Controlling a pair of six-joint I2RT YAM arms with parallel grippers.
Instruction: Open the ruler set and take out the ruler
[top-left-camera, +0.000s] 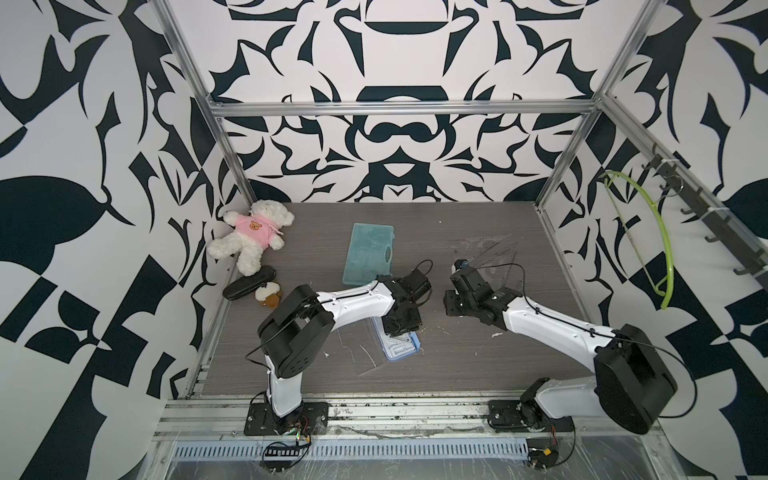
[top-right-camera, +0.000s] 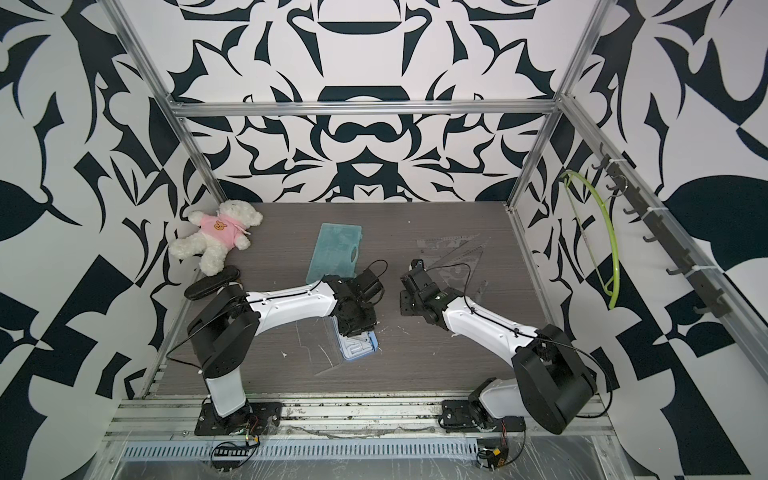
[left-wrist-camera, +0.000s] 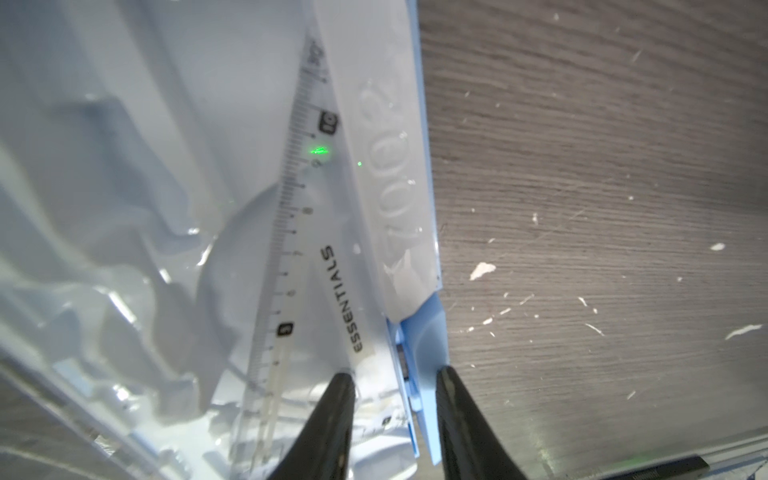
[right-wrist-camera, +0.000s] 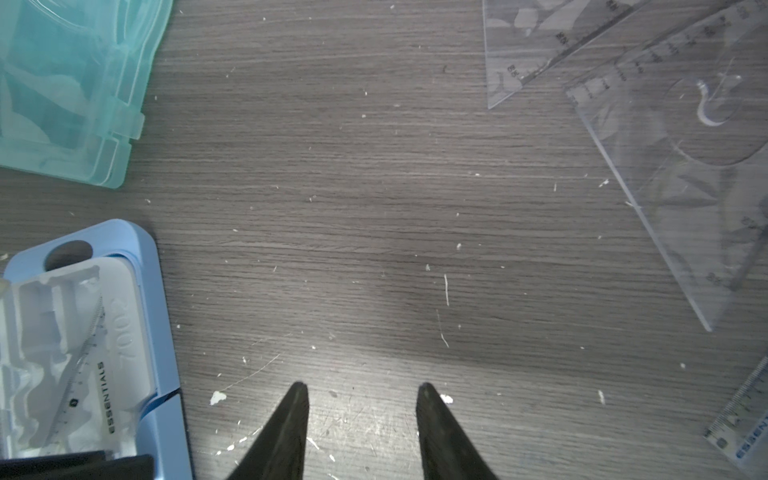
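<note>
A blue ruler case (left-wrist-camera: 384, 176) with a white moulded insert lies near the front middle of the table, partly covered by my left arm in both top views. Inside it, a clear ruler (left-wrist-camera: 280, 264) with black markings shows in the left wrist view. My left gripper is over the case edge, its fingers apart on either side of the blue clasp (left-wrist-camera: 428, 340); whether they touch it I cannot tell. To the right of the case, my right gripper stands open above bare table, nothing between its fingers.
A teal case (top-left-camera: 369, 252) lies behind the blue one. Clear set squares (right-wrist-camera: 672, 168) and a small clear ruler (right-wrist-camera: 744, 416) rest on the right. A teddy bear (top-left-camera: 254, 232) and black pouch (top-left-camera: 249, 282) sit at the left edge.
</note>
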